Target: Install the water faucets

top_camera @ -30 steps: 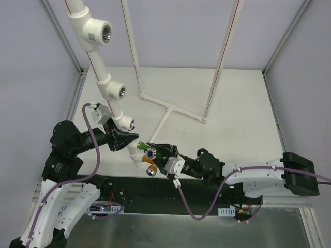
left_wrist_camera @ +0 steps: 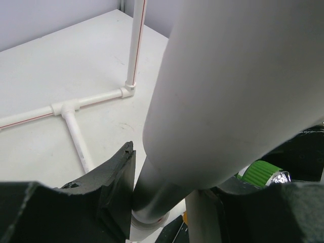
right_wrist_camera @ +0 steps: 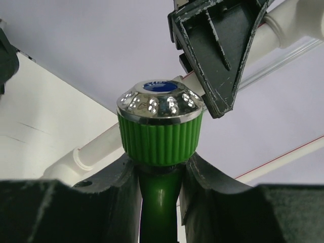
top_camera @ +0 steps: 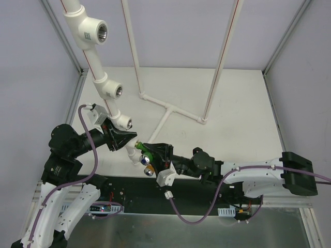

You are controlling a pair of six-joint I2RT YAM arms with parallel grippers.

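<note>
A white vertical pipe [top_camera: 97,67] with threaded side ports runs down the left of the top view. My left gripper [top_camera: 133,135] is at its lower part; in the left wrist view the pipe [left_wrist_camera: 164,195] passes between the two fingers, and how firmly they press on it cannot be told. My right gripper is shut on a green faucet [right_wrist_camera: 161,142] with a chrome, blue-centred cap. From above, that faucet's threaded end [top_camera: 138,145] points at the pipe, just below the left fingertips; contact is unclear. An orange faucet [top_camera: 149,170] sits lower, partly hidden.
Open ports show above at the top tee [top_camera: 102,33], the middle tee [top_camera: 119,91] and a lower tee [top_camera: 129,124]. A thinner white pipe frame [top_camera: 170,108] stands on the white board [top_camera: 243,113] behind. Both grippers are very close together.
The right gripper has moved slightly left and turned, bringing the green faucet's blue cap left and lower. The pipe and its upper tees have shifted a little to the left, as have the left fingertips.
</note>
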